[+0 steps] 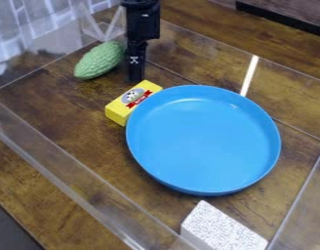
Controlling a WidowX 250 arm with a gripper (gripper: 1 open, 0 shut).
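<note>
The black gripper (134, 62) hangs at the top centre, open, its fingertips low beside the right end of a green bumpy vegetable-like object (98, 61). A yellow box with a red label and cartoon face (128, 104) lies just below the gripper, against the left edge of a large blue plate (202, 137).
A white speckled block (222, 227) lies at the bottom right. Clear plastic walls border the wooden surface (71, 166), whose lower left part is bare. A thin white strip (249, 76) is at the upper right.
</note>
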